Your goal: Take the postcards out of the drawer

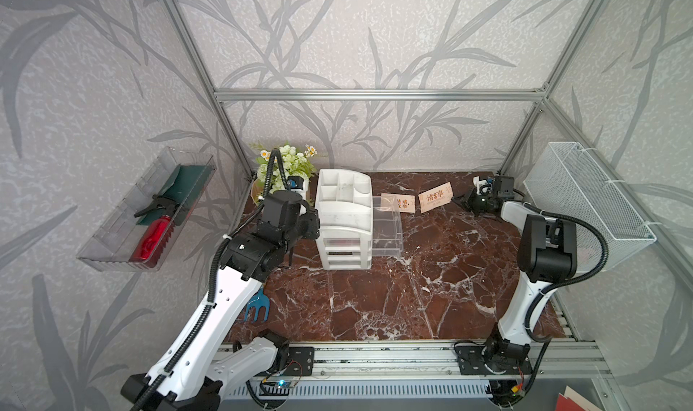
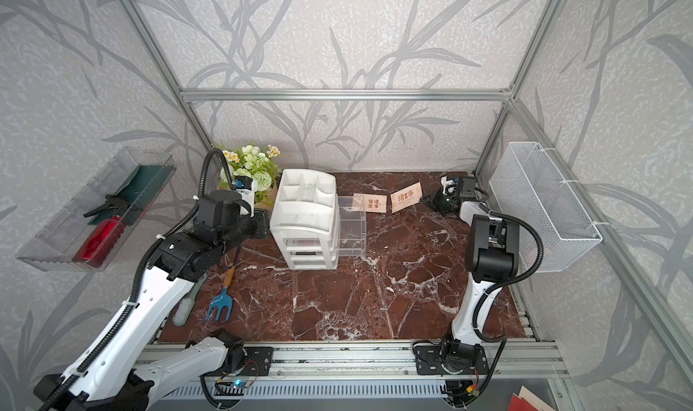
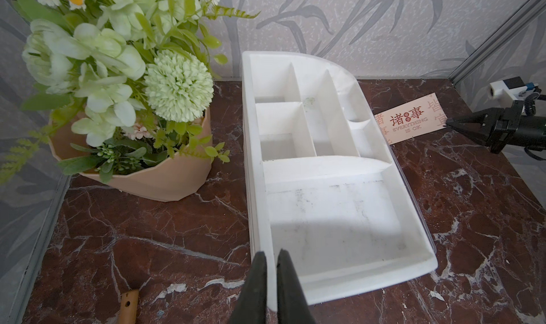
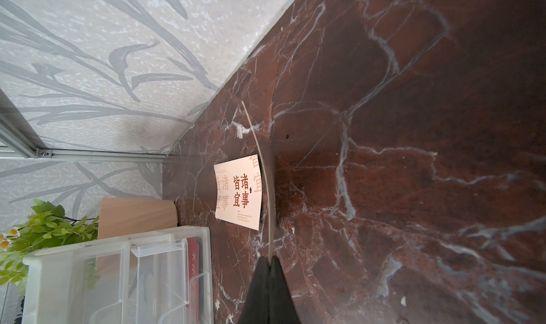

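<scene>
A white organiser [image 1: 345, 216] has a clear drawer [image 1: 386, 241] pulled out on its right. One pink postcard [image 4: 239, 190] lies at the drawer's back part in the top views. Right of it, a second postcard [image 1: 435, 196] is held edge-on in my right gripper, shut on it. My left gripper hangs above the organiser's left edge, its fingertips slightly apart; nothing shows between them but the white rim behind.
A flower pot [image 3: 159, 181] stands behind-left of the organiser. A wire basket [image 1: 592, 209] hangs at the right wall. A blue fork tool [image 2: 220, 302] lies front-left. The table's front middle is clear.
</scene>
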